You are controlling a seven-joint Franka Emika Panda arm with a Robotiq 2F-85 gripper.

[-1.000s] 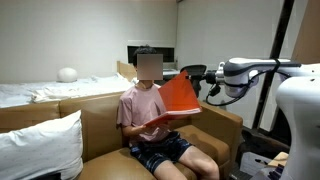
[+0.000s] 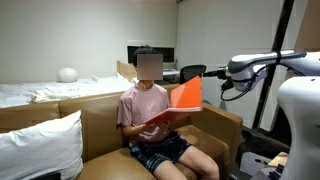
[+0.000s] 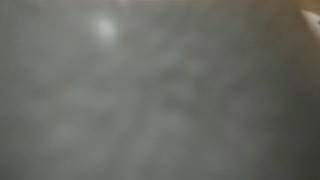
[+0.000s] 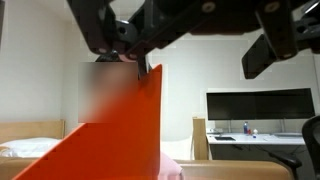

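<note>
A red folder or book (image 2: 187, 95) lies open in the hands of a seated person (image 2: 148, 105) in a pink shirt, its right cover raised and tilted. My gripper (image 2: 207, 73) is level with the top of that cover, just to its right. In the wrist view the red cover (image 4: 120, 135) fills the lower left, close under the dark left finger (image 4: 102, 30). The right finger (image 4: 258, 58) stands well apart from it, so the fingers are open. Whether the left finger touches the cover, I cannot tell.
The person sits on a brown sofa (image 2: 100, 130) with a white pillow (image 2: 42, 150) at its left end. Behind are a bed (image 2: 60, 92) and, in the wrist view, a desk (image 4: 240, 139) with a monitor (image 4: 262, 104). Exterior view 2 is a grey blur.
My gripper has drawn back to the right, away from the person. The raised red cover has swung slightly to the right as well. The person's pose looks much the same.
</note>
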